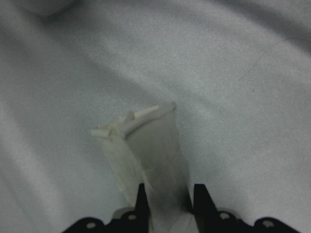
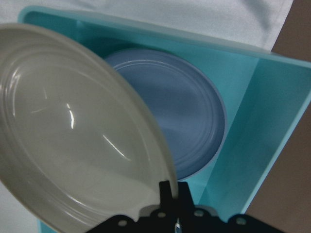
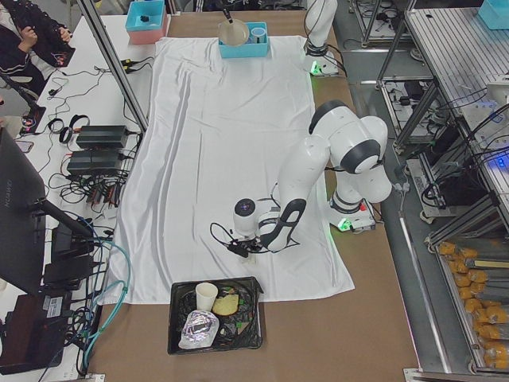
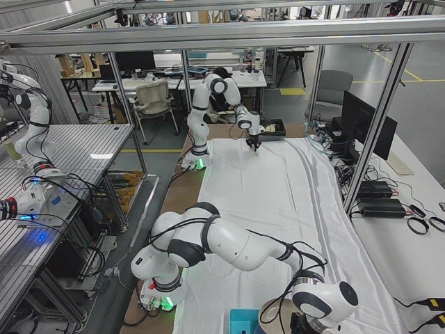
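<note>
A crumpled pale paper piece (image 1: 146, 150) lies on the white cloth, with my left gripper down on it at one end, fingers apart on either side; whether they grip is unclear. In the camera left view that gripper (image 3: 238, 247) is near the cloth's lower middle. My right gripper is shut on the rim of a beige plate (image 2: 73, 126), held tilted over a teal bin (image 2: 262, 126). A blue round plate or lid (image 2: 180, 111) lies inside that bin, partly hidden.
A black tray (image 3: 254, 334) holds a white cup (image 3: 206, 295), a yellow item (image 3: 227, 305) and a foil item (image 3: 199, 326) beyond the cloth's edge. The cloth's middle (image 3: 207, 135) is clear. Cables and devices crowd the side table (image 3: 95, 111).
</note>
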